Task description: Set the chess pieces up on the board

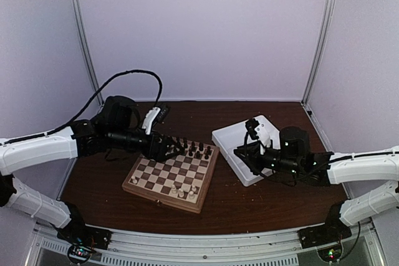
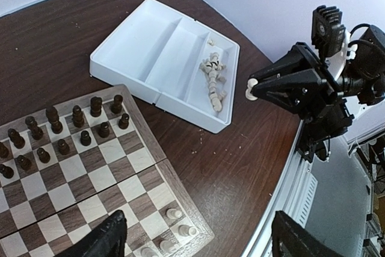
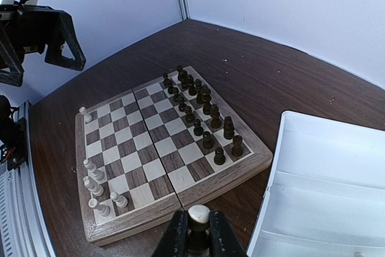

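The wooden chessboard (image 1: 171, 179) holds dark pieces along its far side and several white pieces along its near side. My left gripper (image 1: 169, 151) hangs open over the board's far half; its fingers frame the bottom of the left wrist view. My right gripper is shut on a white chess piece (image 2: 251, 88), held upright above the right side near the white tray (image 2: 161, 64). More white pieces (image 2: 213, 79) lie in the tray's right compartment.
The dark tabletop (image 1: 271, 207) is clear in front of the tray and behind the board. Walls enclose the table at the back and sides.
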